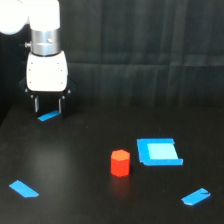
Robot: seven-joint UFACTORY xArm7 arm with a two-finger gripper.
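Note:
At the back left, the white arm (47, 72) points down with its gripper (48, 107) low over the table. Its dark fingers stand apart, open. A small blue piece (48, 116) shows just below the fingertips, lying on the table; whether the fingers touch it I cannot tell. A red block (120, 163), hexagonal in outline, stands right of the table's middle. To its right lies a blue square (146, 157) with a pale light-blue middle.
Another blue piece (23, 188) lies flat at the front left, and one more blue piece (196, 197) at the front right. The black table (75, 150) is bare between them. A dark curtain (140, 50) closes off the back.

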